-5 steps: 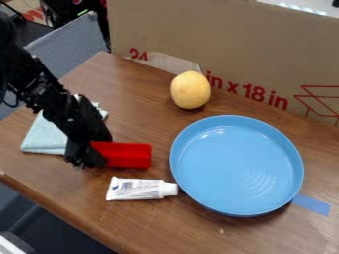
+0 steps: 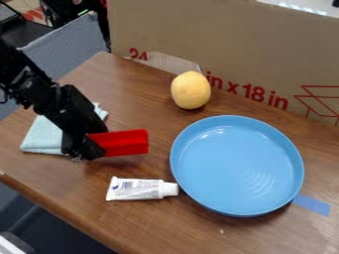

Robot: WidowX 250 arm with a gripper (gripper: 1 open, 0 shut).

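My black gripper (image 2: 85, 144) is shut on a red block (image 2: 122, 142) at the left of the wooden table, holding it by its left end just right of a folded light-blue cloth (image 2: 43, 136). Below the block lies a white tube (image 2: 139, 190). A blue plate (image 2: 236, 166) sits to the right, and a yellow oval fruit (image 2: 191, 89) stands behind, near the back of the table.
A cardboard box (image 2: 232, 40) stands along the back of the table (image 2: 133, 223). A strip of blue tape (image 2: 312, 203) is stuck right of the plate. The table's front-left edge drops off near the cloth.
My gripper and the red block have risen slightly over the last second. The plate, tube and fruit are unmoved.
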